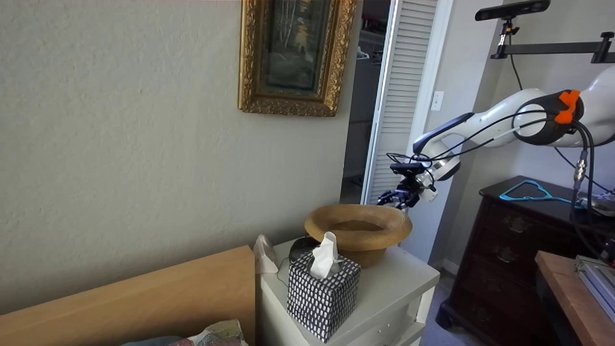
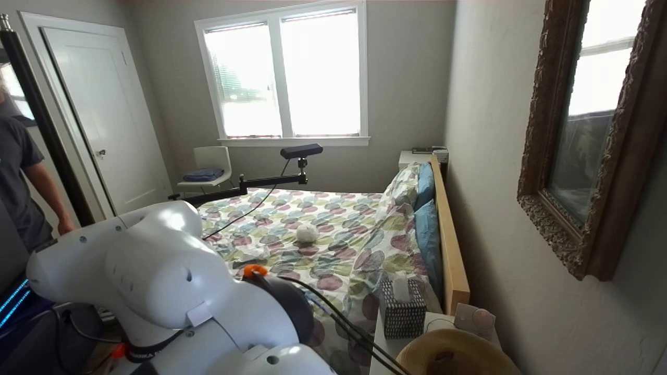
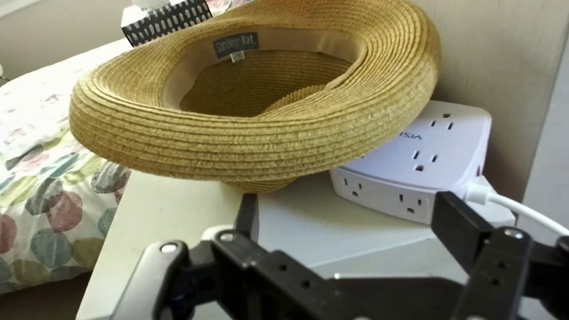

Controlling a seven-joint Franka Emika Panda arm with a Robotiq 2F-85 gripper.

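A tan straw hat (image 3: 250,144) rests crown-down on the white nightstand (image 3: 176,224), its opening facing up and a label showing inside. In the first exterior view the same hat (image 1: 363,233) sits behind the tissue box. My gripper is open and empty, its two black fingers spread wide in front of the hat without touching it. From the side, the gripper (image 1: 393,199) hangs just beyond and above the hat's far rim. A white power strip (image 3: 426,154) lies beside the hat, partly under its brim.
A patterned tissue box (image 1: 324,294) stands close to the hat on the nightstand. The bed (image 2: 300,225) with its headboard (image 2: 447,250) adjoins it. A dark dresser (image 1: 507,242) holds a blue hanger (image 1: 533,193). A white cord (image 3: 525,210) runs from the power strip.
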